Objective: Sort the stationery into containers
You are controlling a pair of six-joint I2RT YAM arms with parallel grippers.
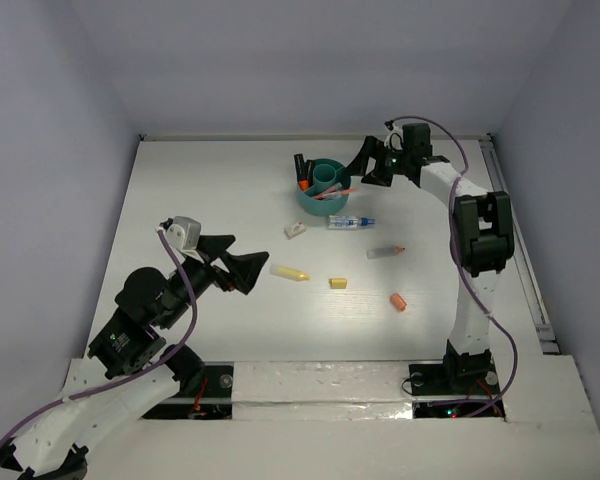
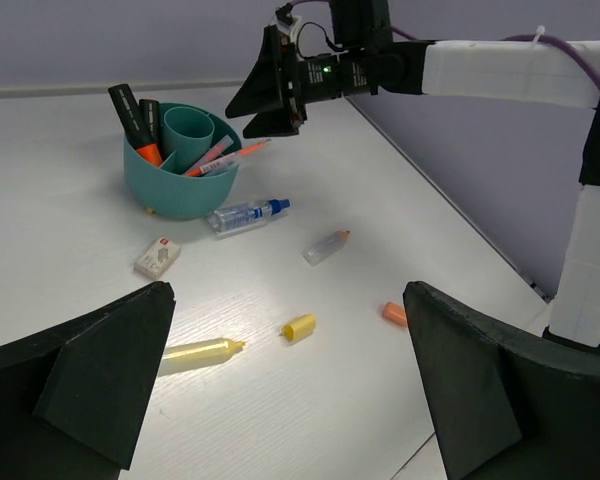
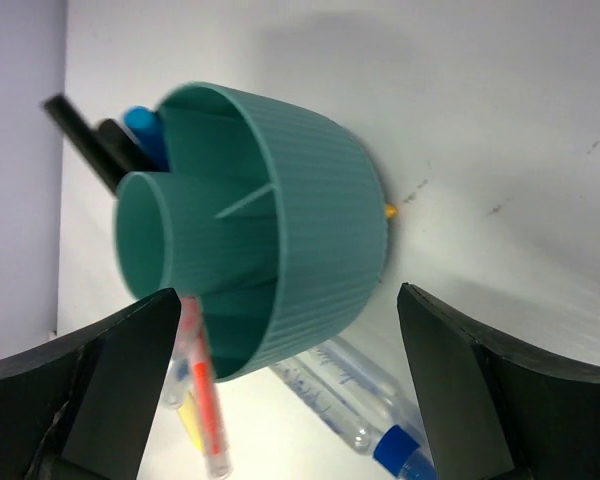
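Note:
A teal divided holder point(image 1: 308, 200) holds black markers point(image 2: 130, 125) and pens, including an orange-and-clear pen point(image 3: 208, 410) leaning over its right rim. My right gripper point(image 1: 365, 160) hovers open just right of the holder. My left gripper point(image 1: 245, 270) is open at the lower left, empty. On the table lie a clear blue-capped tube point(image 1: 350, 222), an eraser point(image 1: 295, 229), a yellow tube point(image 1: 289, 273), a grey pencil-shaped item point(image 1: 385, 251), a small yellow piece point(image 1: 338, 283) and an orange piece point(image 1: 398, 301).
The white table point(image 1: 180, 180) is clear at the back left. Walls stand at the back and both sides, with a metal rail along the right edge point(image 1: 520, 250).

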